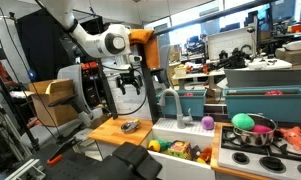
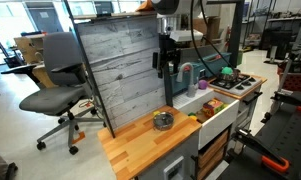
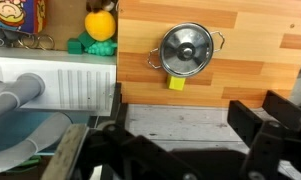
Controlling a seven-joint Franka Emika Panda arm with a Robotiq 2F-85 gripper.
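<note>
A small silver pot with a lid and two loop handles (image 3: 186, 50) sits on the wooden counter (image 3: 255, 75). Touching or very close to its rim is a small yellow block (image 3: 177, 83). High above the counter hangs my gripper, its dark fingers spread far apart in the wrist view with nothing between them. From outside, the pot (image 1: 130, 127) lies well below the gripper (image 1: 128, 82). The second exterior view also shows the pot (image 2: 163, 121) on the wood near the counter's end.
Beside the wood are a white drying rack (image 3: 85, 75), a sink with a grey faucet (image 3: 30, 90), and a drawer of colourful toys (image 1: 180, 150). A stove (image 1: 260, 160) carries a pot with coloured balls (image 1: 248, 125). A grey wall panel (image 2: 120, 70) borders the counter.
</note>
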